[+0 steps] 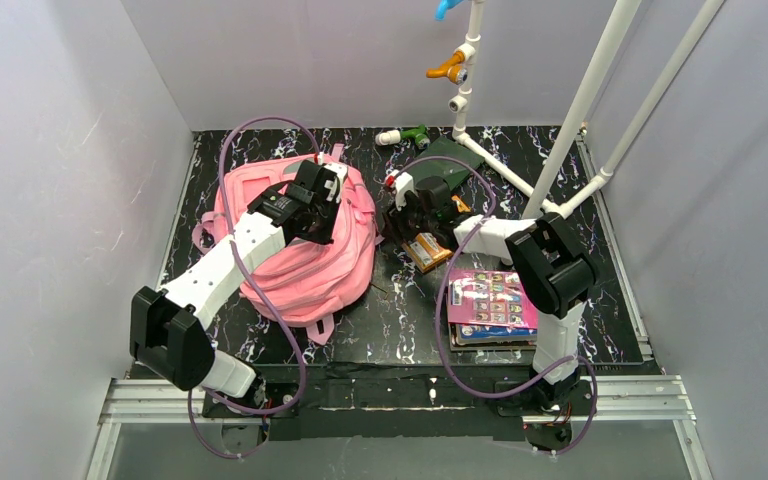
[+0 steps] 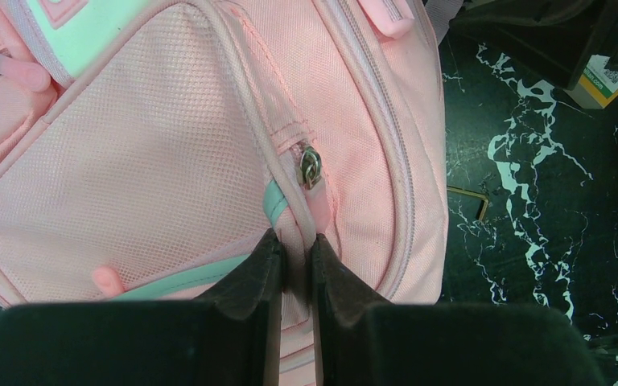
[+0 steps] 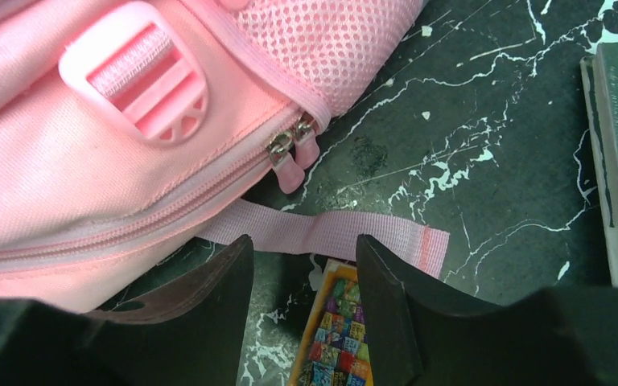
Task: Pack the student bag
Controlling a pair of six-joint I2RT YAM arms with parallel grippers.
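Note:
The pink student bag (image 1: 298, 285) lies on the left half of the dark marbled surface. My left gripper is shut on a folded pink fabric edge of it, just below a zipper pull (image 2: 310, 166). Past the bag's right side, my right gripper stands partly open, nothing gripped between its fingers. In the right wrist view, a loose pale strap (image 3: 330, 233) from the bag crosses beyond its fingertips. An orange-edged book (image 3: 334, 338) shows beneath and between the fingers. The bag's two zipper pulls (image 3: 294, 157) hang close by.
A stack of books (image 1: 490, 305) lies at the front right. A dark green book (image 1: 447, 162) rests at the back, beside a green tap on a white pipe piece (image 1: 400, 136). White pipes (image 1: 600, 100) rise at the right. Bare surface shows in front of the orange book.

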